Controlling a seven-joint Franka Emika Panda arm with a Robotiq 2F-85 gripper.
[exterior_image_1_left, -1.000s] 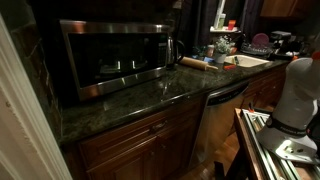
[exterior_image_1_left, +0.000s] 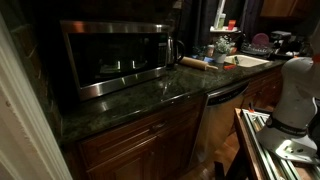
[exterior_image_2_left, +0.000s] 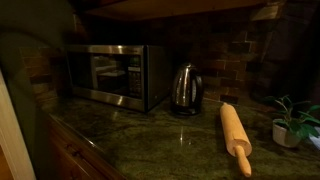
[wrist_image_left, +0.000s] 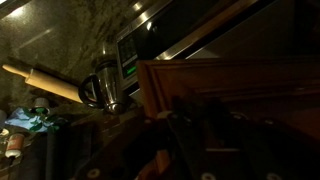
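In the wrist view my gripper is a dark shape along the bottom. Right in front of it spreads a reddish-brown wooden panel (wrist_image_left: 225, 78) that looks like a cabinet door. The fingertips are lost in shadow, so what lies between them cannot be made out. Neither exterior view shows the gripper; exterior view 1 has only part of the white arm (exterior_image_1_left: 292, 110) at the right edge.
On the dark stone counter (exterior_image_2_left: 130, 135) stand a microwave (exterior_image_2_left: 118, 75), a kettle (exterior_image_2_left: 186, 90), a wooden rolling pin (exterior_image_2_left: 234, 132) and a potted plant (exterior_image_2_left: 290, 130). Wooden lower cabinets (exterior_image_1_left: 140, 150) and a dishwasher (exterior_image_1_left: 215, 125) sit below. Counter before the microwave is clear.
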